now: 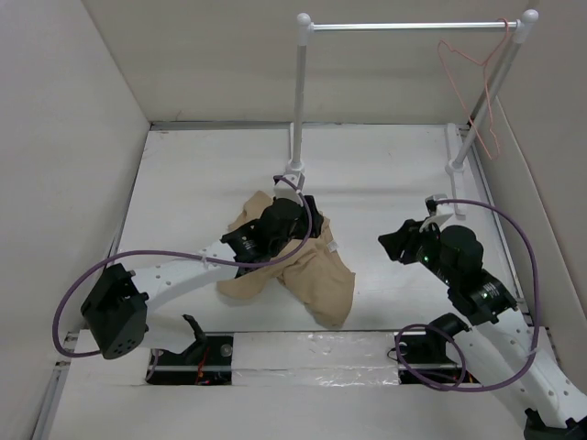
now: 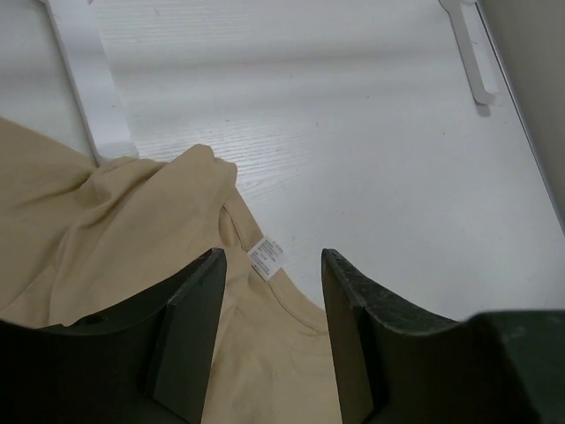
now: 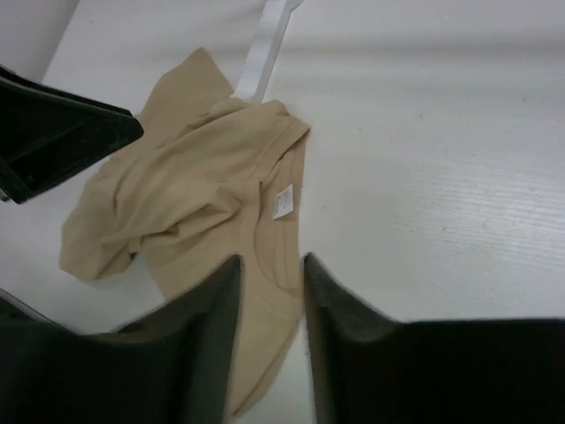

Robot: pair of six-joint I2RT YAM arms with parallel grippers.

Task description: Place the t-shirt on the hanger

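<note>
A tan T-shirt (image 1: 316, 284) lies crumpled on the white floor, its white label (image 2: 266, 258) showing in both wrist views. My left gripper (image 1: 303, 213) hangs over the shirt, open, its fingertips apart above the cloth with nothing between them. My right gripper (image 1: 394, 240) is to the right of the shirt, facing it; in the right wrist view its blurred fingers stand part open with nothing visible between them. A pink wire hanger (image 1: 486, 78) hangs at the right end of the rail (image 1: 404, 26) at the back.
The rack's posts (image 1: 299, 92) rise from white feet (image 2: 93, 88) on the floor. The floor right of the shirt and at the back left is clear. Walls enclose the sides and back.
</note>
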